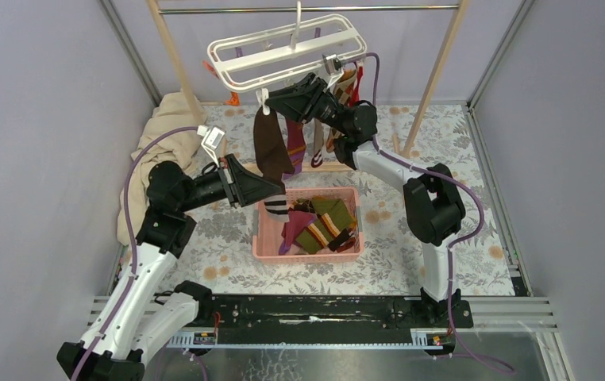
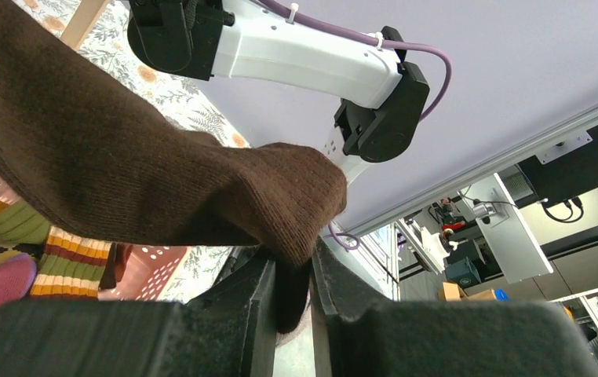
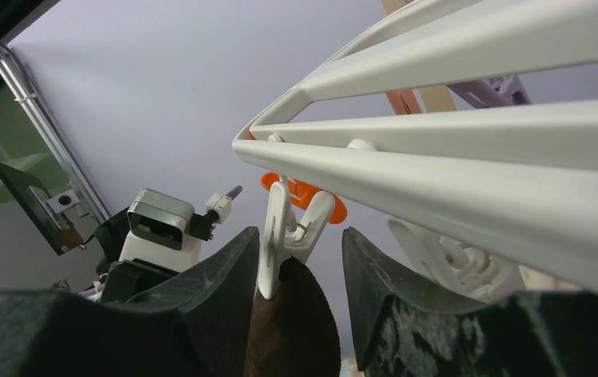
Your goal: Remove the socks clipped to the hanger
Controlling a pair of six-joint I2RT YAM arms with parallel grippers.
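Note:
A white clip hanger [image 1: 275, 49] hangs from the rail with several socks under it. At its front-left, a white clip [image 3: 276, 228] holds the brown sock [image 1: 267, 147], whose striped end hangs over the basket. My right gripper stands open just short of that clip, the clip seen between its fingers. My left gripper has the brown sock's cloth between its fingertips, which are close together; whether they grip it is hard to tell.
A pink basket [image 1: 263, 246] below holds several socks. A wooden rack frames the workspace; a beige cloth [image 1: 156, 127] lies at back left. The table right of the basket is clear.

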